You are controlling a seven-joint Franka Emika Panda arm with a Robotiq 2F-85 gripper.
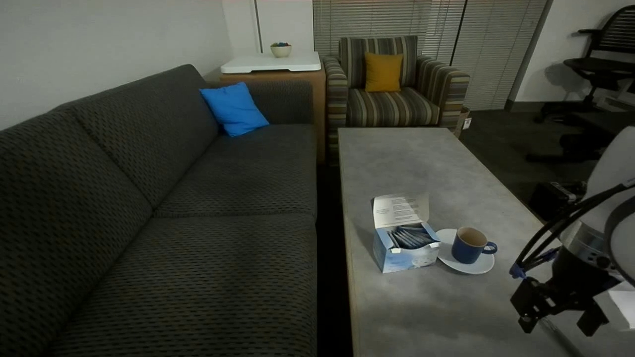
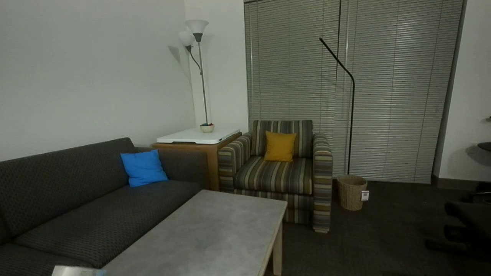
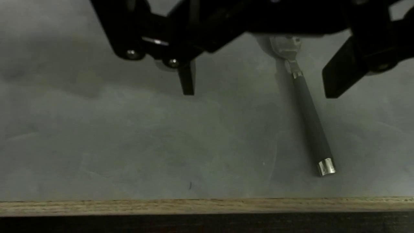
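Note:
A spoon (image 3: 309, 110) with a dark handle and metal bowl lies on the grey table, its bowl partly hidden behind the gripper in the wrist view. My gripper is open over the table. The spoon runs between the two fingers in that view, closer to the right one, and is not gripped. From outside, the gripper (image 1: 560, 324) covers the spoon's bowl, with part of the handle (image 1: 559, 336) showing below. A blue mug (image 1: 467, 247) stands upright on a white saucer (image 1: 485, 266).
Left of the saucer is an open light-blue box (image 1: 411, 259) of sachets, its lid raised. The table's far half (image 1: 399, 157) is bare. A wooden edge (image 3: 194, 205) bounds the table beyond the spoon's handle end. The sofa (image 1: 250, 256) flanks the table's left side.

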